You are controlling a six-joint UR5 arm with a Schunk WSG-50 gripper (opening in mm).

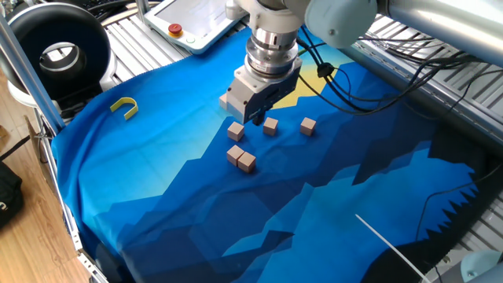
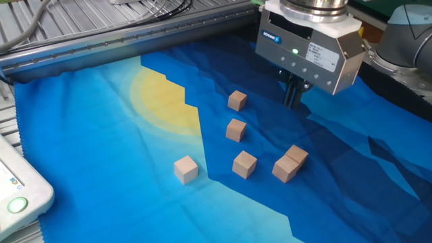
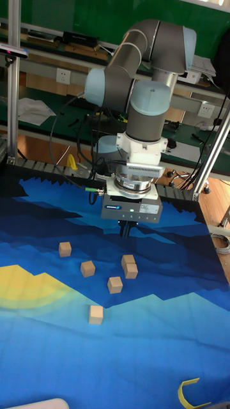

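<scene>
Several small wooden cubes lie on the blue patterned cloth. Two of them, a front cube (image 2: pixel 286 169) and a rear cube (image 2: pixel 298 155), touch each other. Apart from these sit a middle cube (image 2: pixel 244 164), a cube nearer the yellow disc (image 2: pixel 235 129), a far cube (image 2: pixel 237 100) and a paler cube (image 2: pixel 186 169) on the light blue area. My gripper (image 2: pixel 291 106) hangs above the cloth, its dark fingers together and pointing down, with nothing showing between them. In exterior view 3 the gripper (image 3: pixel 125 236) is behind the touching pair. The paler cube (image 1: pixel 223 101) is partly hidden by the gripper body in exterior view 1.
A yellow curved strip (image 1: pixel 124 107) lies near the cloth's left edge. The teach pendant (image 1: pixel 196 22) with its red button rests at the back. Cables (image 1: pixel 369 102) run beside the arm, and a thin white rod (image 1: pixel 391 246) lies at the front right. Much of the cloth is bare.
</scene>
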